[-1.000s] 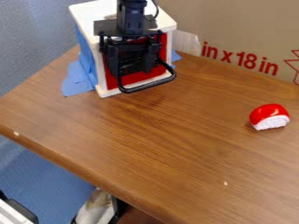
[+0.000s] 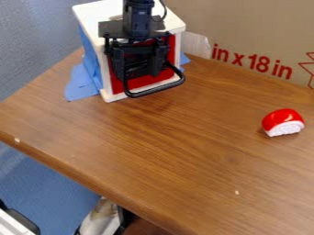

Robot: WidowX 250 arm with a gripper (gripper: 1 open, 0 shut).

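Note:
My black gripper [image 2: 139,69] hangs at the top centre, in front of a white box [image 2: 94,17] with a red front, which it partly hides. Whether the fingers are open or shut, and whether anything is between them, I cannot make out. A small red and white object [image 2: 282,122] lies on the right side of the wooden table [image 2: 147,161], well apart from the gripper.
A blue cloth [image 2: 83,84] lies under and beside the box. A cardboard sheet [image 2: 258,41] with red lettering stands along the back. The middle and front of the table are clear; its left edge drops to a blue floor.

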